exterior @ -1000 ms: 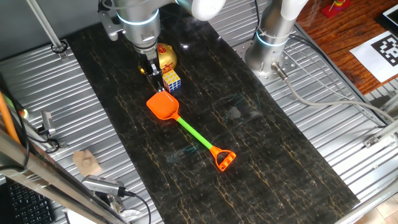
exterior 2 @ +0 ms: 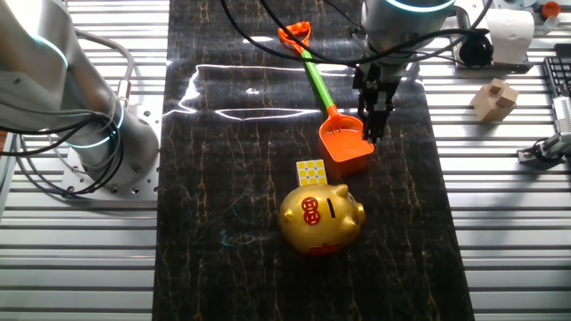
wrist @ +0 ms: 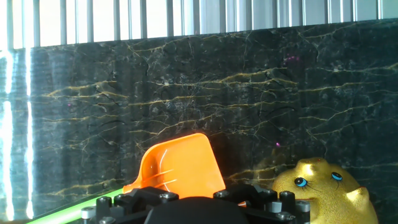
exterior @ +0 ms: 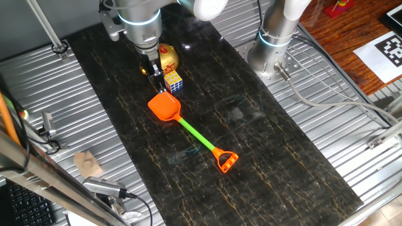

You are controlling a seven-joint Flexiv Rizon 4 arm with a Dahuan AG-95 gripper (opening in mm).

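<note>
My gripper point(exterior: 161, 88) points down near the scoop end of a toy shovel point(exterior: 164, 107), beside a Rubik's cube point(exterior: 173, 81). The shovel lies flat, with an orange blade, a green shaft and an orange handle. In exterior view 2 the gripper point(exterior 2: 371, 132) stands at the side of the orange blade point(exterior 2: 343, 138); whether it touches cannot be told. Behind the cube sits a gold piggy bank point(exterior 2: 321, 218). The wrist view shows the blade point(wrist: 186, 165) and the piggy bank point(wrist: 326, 193), but my fingertips are hidden there. How far my gripper is open does not show clearly.
Everything stands on a dark marbled board point(exterior: 251, 169) over a ribbed metal table. Wide bare board lies around the shovel's handle. The base of my own arm point(exterior: 270, 41) rises at the board's edge. A wooden block point(exterior 2: 494, 101) rests off the board.
</note>
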